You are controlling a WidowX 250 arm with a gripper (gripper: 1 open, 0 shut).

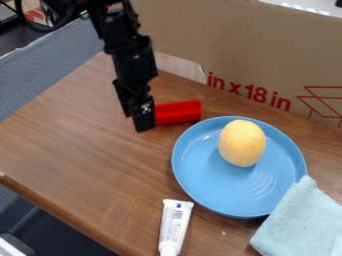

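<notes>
My black gripper (142, 114) is low over the wooden table, at the left end of a red rectangular block. The gripper overlaps that end in this view, and whether the block is between its fingers is hard to tell. A blue plate (211, 185) holds a yellow oval object (242, 143), to the right of and in front of the block.
A white tube (174, 227) lies near the front edge, and a pale blue cloth (297, 226) is at the lower right. A cardboard box (254, 55) stands behind. The table's left part (74, 140) is clear.
</notes>
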